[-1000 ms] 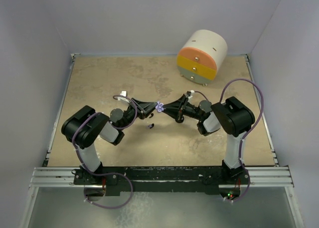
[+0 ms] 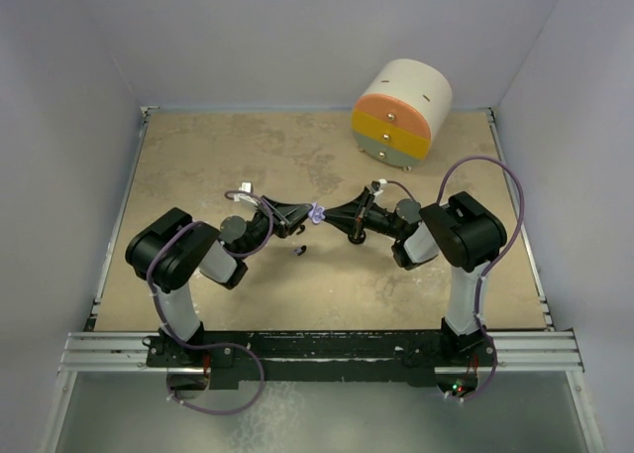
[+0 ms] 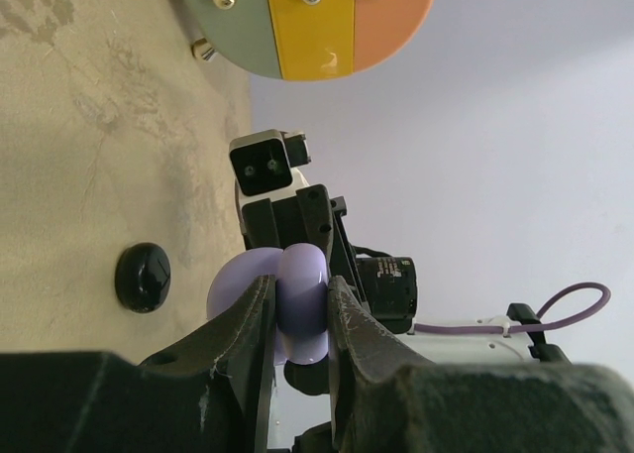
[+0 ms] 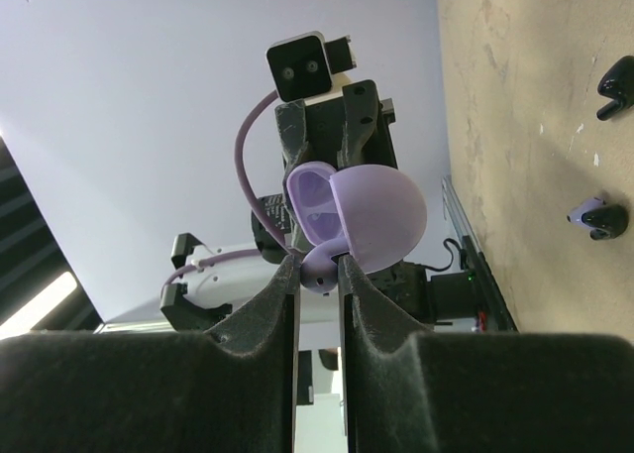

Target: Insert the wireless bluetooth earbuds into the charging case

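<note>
Both grippers meet at mid-table around a lilac charging case (image 2: 316, 213). My left gripper is shut on a lilac piece of it; in the right wrist view the open case (image 4: 376, 215) shows its hollows. My right gripper is shut on a rounded lilac piece at the case's lower side. Small dark objects lie on the table below: a black oval (image 3: 143, 277), a black earbud (image 4: 616, 86) and a lilac-and-black earbud (image 4: 600, 218).
A drum-shaped cabinet (image 2: 396, 116) with orange, yellow and green front stands at the back right. The back left and front middle of the table are clear.
</note>
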